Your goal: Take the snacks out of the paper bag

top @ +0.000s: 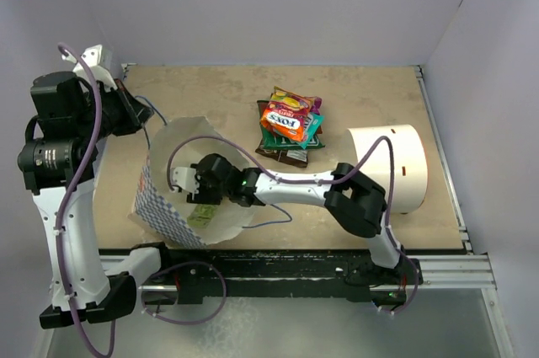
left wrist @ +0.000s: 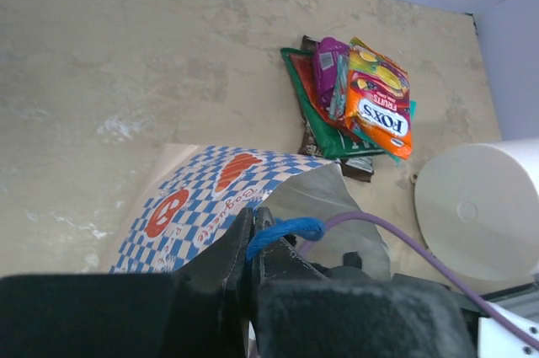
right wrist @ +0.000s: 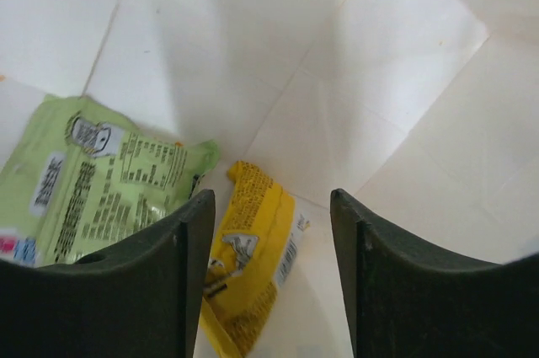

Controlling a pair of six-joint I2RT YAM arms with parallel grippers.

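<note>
The paper bag (top: 173, 219), with a blue-and-white checked side, lies on the table at left, its pale inside exposed. My left gripper is shut on the bag's blue cord handle (left wrist: 286, 230), which shows at its fingertips. Inside the bag, my right gripper stands open. A yellow packet (right wrist: 257, 240) lies partly between and below its fingers, and a green packet (right wrist: 114, 181) is to the left of them. The top view also shows a green packet (top: 202, 215) beside the right gripper. A pile of snack packets, with an orange-red Fox's pack (top: 286, 118) on top, lies outside the bag.
A large white cylinder (top: 392, 168) stands at the right of the table. Purple tubes run along both arms, one crossing above the bag. The back left and back right of the table are bare.
</note>
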